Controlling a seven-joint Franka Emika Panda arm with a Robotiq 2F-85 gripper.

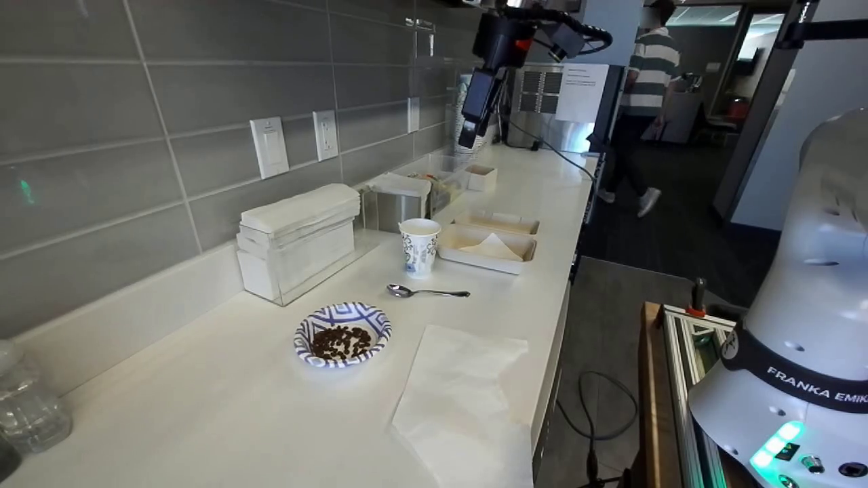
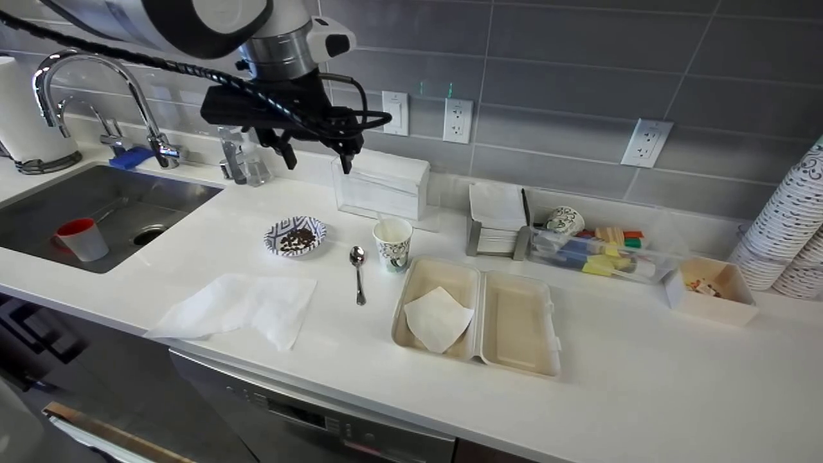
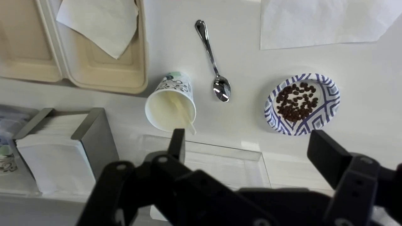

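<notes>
My gripper hangs high above the counter, its two black fingers spread wide with nothing between them. From the wrist, a patterned bowl (image 3: 327,107) of dark brown beans (image 3: 296,107) shows on the right. Left of it lies a metal spoon (image 3: 221,88), and beyond that stands a paper cup (image 3: 179,83) with a pale stick inside. In exterior view 2 the open takeout box (image 2: 518,324) sits right of the cup, a white napkin (image 2: 438,317) in its left half. A white cloth or paper sheet (image 2: 239,308) is spread near the counter's front edge.
Along the wall stand a clear napkin holder (image 2: 383,185), a second napkin dispenser (image 2: 497,220), a clear bin (image 2: 602,247), a small box (image 2: 710,292) and stacked cups (image 2: 779,224). A sink (image 2: 116,204) holding a red-and-white mug (image 2: 83,240) is at left. Counter at front right is bare.
</notes>
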